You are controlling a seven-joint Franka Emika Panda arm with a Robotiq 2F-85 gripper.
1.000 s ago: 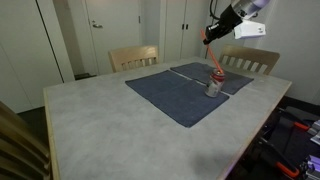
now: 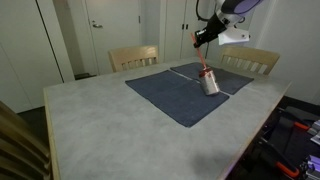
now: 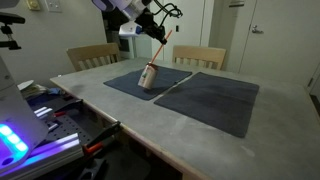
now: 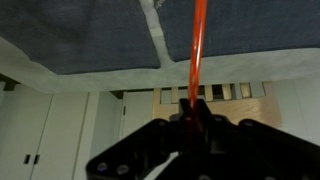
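A thin orange-red stick [image 4: 199, 45] is held in my gripper [image 2: 198, 40], whose dark fingers close around it low in the wrist view. From there the stick slopes down to the top of a silvery can [image 2: 210, 86], also seen as a can [image 3: 148, 77] in exterior view 2. The can tilts, its top leaning toward the gripper's side. Whether its base still touches the table surface is unclear. How far the stick's lower end goes into the can is hidden, and the can is out of sight in the wrist view.
Dark mats [image 2: 178, 97] [image 3: 210, 101] cover part of the white table [image 2: 105, 125], with a narrow pale strip between them. The table's left side in exterior view 1 is clear. Wooden chairs [image 2: 134, 57] stand around it.
My gripper has moved left in exterior view 1 with the stick. The can, nearly upright a second ago, has shifted slightly left and now tilts more.
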